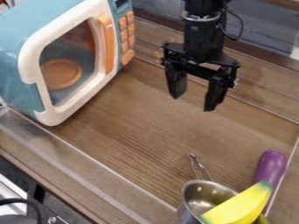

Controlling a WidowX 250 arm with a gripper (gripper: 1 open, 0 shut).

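Observation:
My black gripper (194, 92) is raised over the upper middle of the wooden counter, open, with nothing between its fingers. At the bottom right a metal pot (201, 199) with a handle has a yellow banana (239, 205) across it, and a purple eggplant (271, 167) lies beside them. A blue and white toy microwave (24, 39) stands at the left, an orange round plate (61, 73) visible inside it.
The middle of the wooden counter (140, 140) is clear. A grey wall runs along the back. A dark cable and a white object sit at the lower left edge.

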